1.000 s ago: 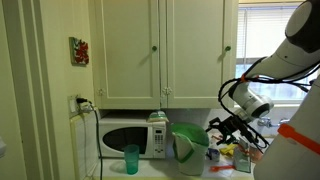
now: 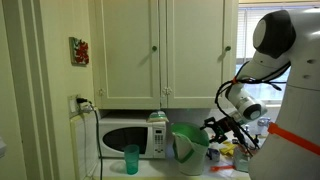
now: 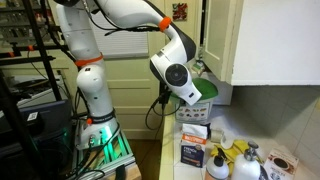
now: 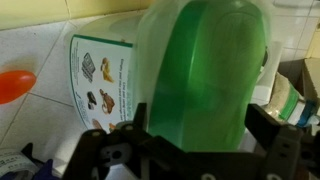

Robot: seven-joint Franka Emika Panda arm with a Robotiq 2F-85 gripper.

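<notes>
A white bin [image 2: 190,163] with a green lid or liner [image 2: 187,131] at its top stands on the counter, right of the microwave. In the wrist view the green part [image 4: 213,75] fills the middle, and a printed food label [image 4: 101,80] shows on the bin's side. My gripper is open, its dark fingers spread apart at the lower edge of the green part. Whether they touch it cannot be told. From the second exterior view, the arm hides some of the bin [image 3: 194,113] and the fingertips.
A green cup [image 2: 131,158] stands before the microwave [image 2: 127,138]. An orange object [image 4: 14,85] lies beside the bin. A grey bag [image 3: 191,148], a yellow item [image 3: 232,151] and a white bottle [image 3: 247,166] crowd the counter's near right.
The arm has come left, bringing my gripper closer to the bin. The bin and the green cup look unmoved.
</notes>
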